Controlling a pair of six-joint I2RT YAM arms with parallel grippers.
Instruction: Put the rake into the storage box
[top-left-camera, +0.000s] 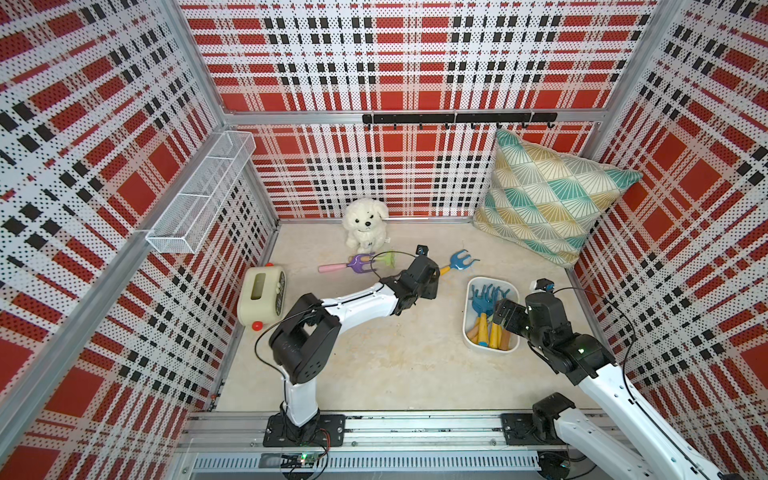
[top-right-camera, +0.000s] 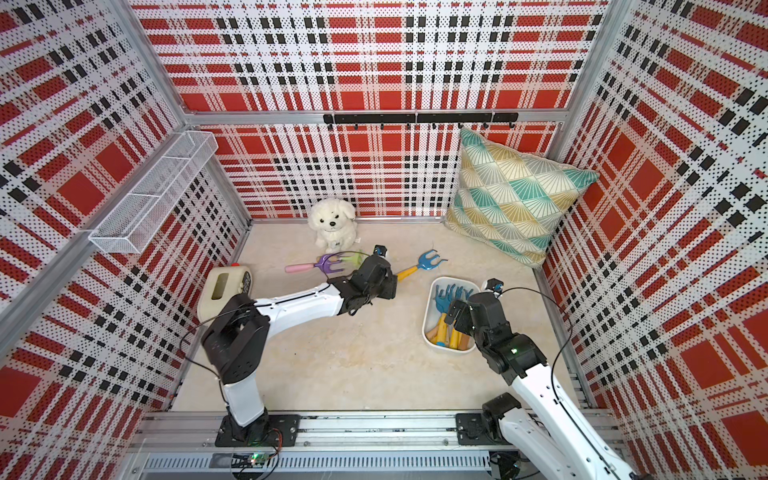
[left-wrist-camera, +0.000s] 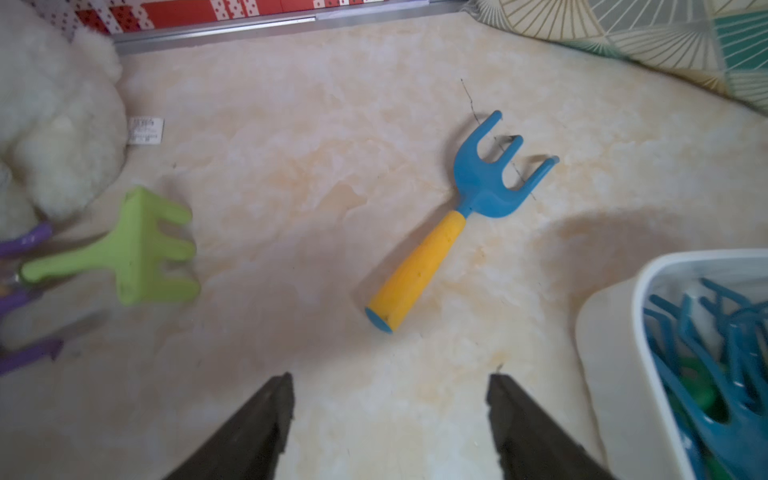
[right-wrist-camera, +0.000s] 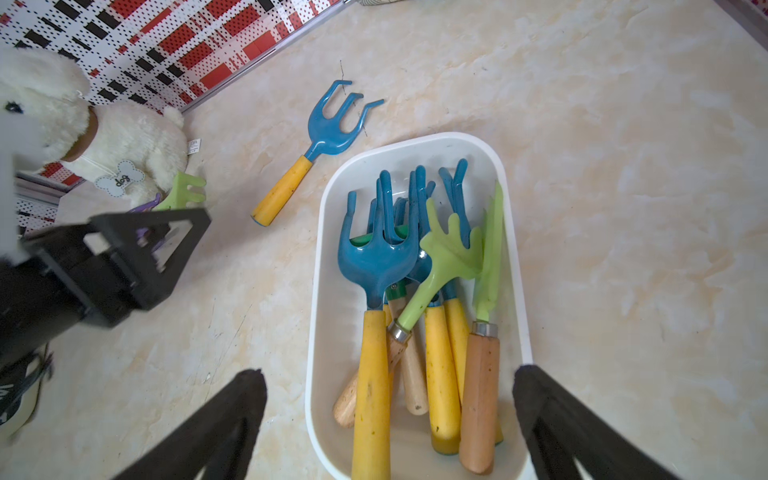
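A blue three-pronged rake (left-wrist-camera: 412, 268) with a yellow handle lies alone on the table, left of and behind the white storage box (right-wrist-camera: 316, 320). Its handle end points toward my left gripper, whose fingers stand apart with only bare table between them. In the top left view this gripper hides part of the handle of the blue rake (top-left-camera: 461, 260). My right gripper is open above the box, holding nothing. Inside the box are several tools, among them a blue rake (right-wrist-camera: 380, 264) and a light green one (right-wrist-camera: 452, 256).
A purple rake with a pink handle (top-left-camera: 332, 268) and a light green rake (left-wrist-camera: 140, 248) lie by the white toy dog (top-left-camera: 365, 224). Behind the box leans a cushion (top-left-camera: 556, 196); a cream toaster-like toy (top-left-camera: 261, 296) stands left. The front table is clear.
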